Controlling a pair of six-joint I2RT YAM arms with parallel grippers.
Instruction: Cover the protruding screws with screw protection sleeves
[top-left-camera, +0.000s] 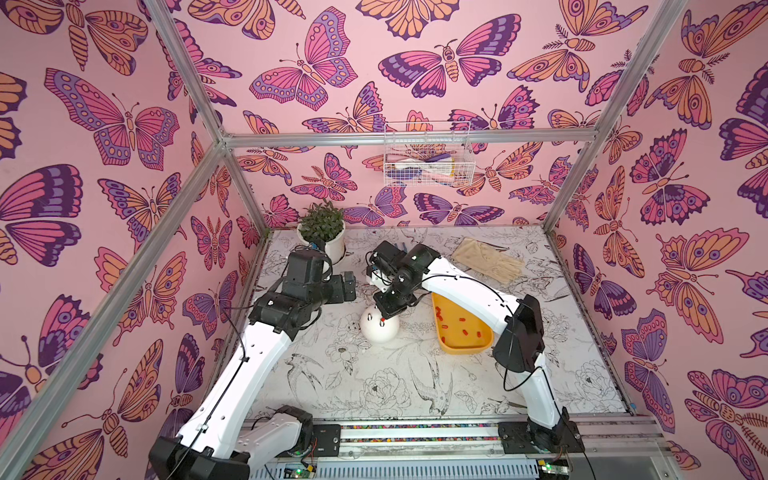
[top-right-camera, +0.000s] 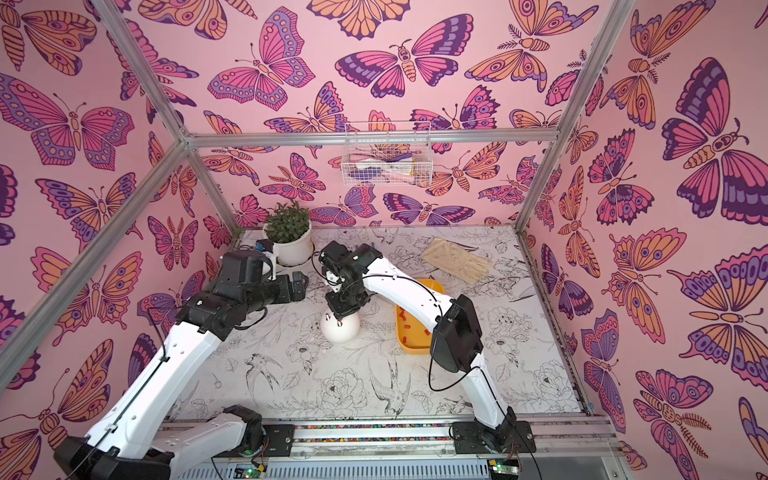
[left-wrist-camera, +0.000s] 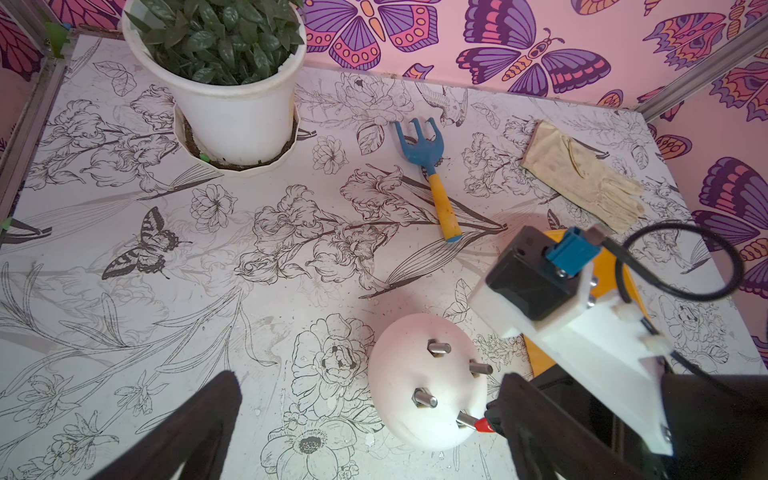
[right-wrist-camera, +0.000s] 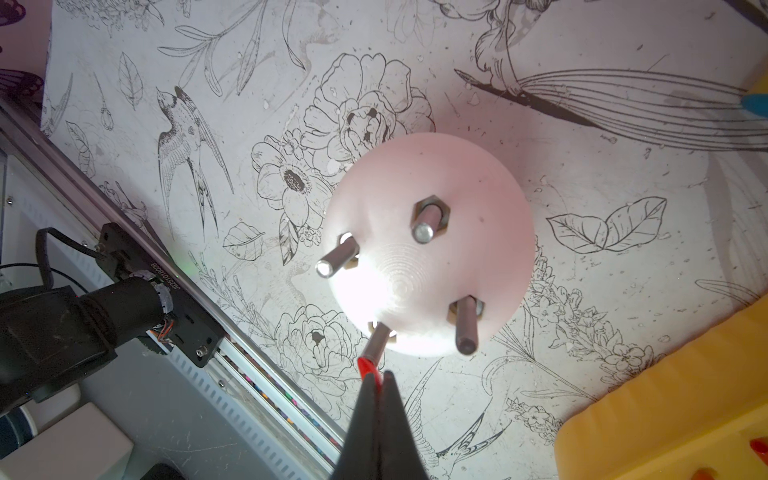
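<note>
A white dome (right-wrist-camera: 424, 184) with several metal screws, among them a bare screw (right-wrist-camera: 466, 324), stands on the table. My right gripper is shut on a red sleeve (right-wrist-camera: 367, 365), whose free end meets the tip of the lowest screw (right-wrist-camera: 377, 342) in the right wrist view. In the left wrist view, that sleeve (left-wrist-camera: 482, 425) lines up with the screw's end; how far it goes over the tip is hard to tell. My left gripper is open and empty, held left of the dome and apart from it.
More red sleeves lie in the orange tray (top-left-camera: 438, 324), right of the dome under the right arm. A potted plant (left-wrist-camera: 232, 120), a hand fork (left-wrist-camera: 437, 192) and gloves (left-wrist-camera: 580, 172) are at the back. Bare table lies in front.
</note>
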